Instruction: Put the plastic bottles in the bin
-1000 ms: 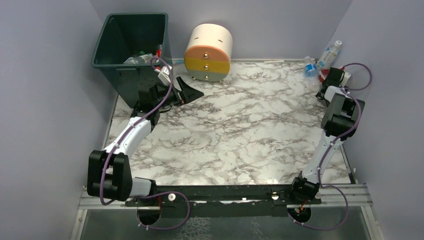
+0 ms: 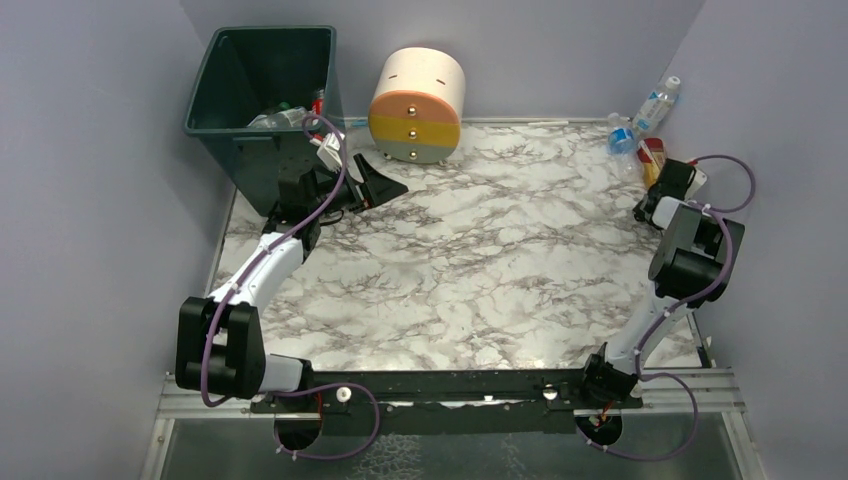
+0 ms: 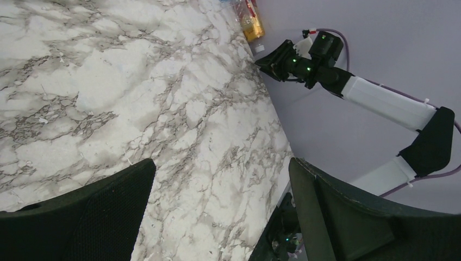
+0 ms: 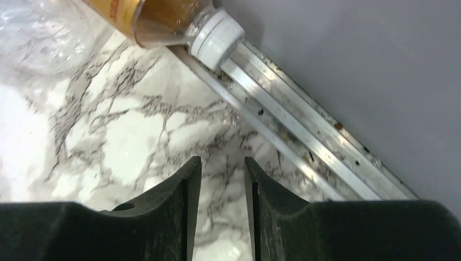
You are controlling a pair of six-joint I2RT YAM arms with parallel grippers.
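At the back right lie plastic bottles: a clear bottle (image 2: 657, 105), a crushed one with a blue label (image 2: 620, 138), and one with orange contents (image 2: 652, 158), whose white cap (image 4: 216, 37) shows in the right wrist view. My right gripper is low over the marble by the right wall, below that cap, its fingers a small gap apart; nothing clear shows between them. My left gripper stands open beside the green bin (image 2: 260, 70), which holds some bottles.
A cylindrical drawer cabinet (image 2: 415, 90) stands at the back beside the bin. The middle of the table (image 2: 480, 250) is clear. A metal rail (image 4: 293, 119) runs along the right wall.
My right gripper and arm have moved slightly toward the front and right, uncovering more of the orange bottle. The left arm is unmoved.
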